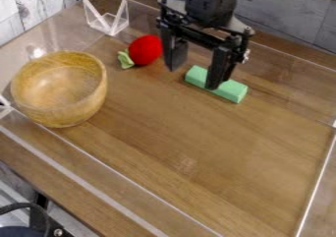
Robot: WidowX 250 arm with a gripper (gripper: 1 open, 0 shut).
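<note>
My gripper (197, 64) hangs in the upper middle of the camera view, its black fingers pointing down and spread apart, with nothing visible between them. Just to its right and partly beneath it lies a mint-green block (223, 88) on the wooden table. To its left is a red round object (144, 49) with a green leafy end, lying on the table.
A wooden bowl (59, 88) sits at the left. A clear V-shaped stand (108, 17) is at the back left. The front and right of the table (197, 172) are clear. A grey wall borders the back right.
</note>
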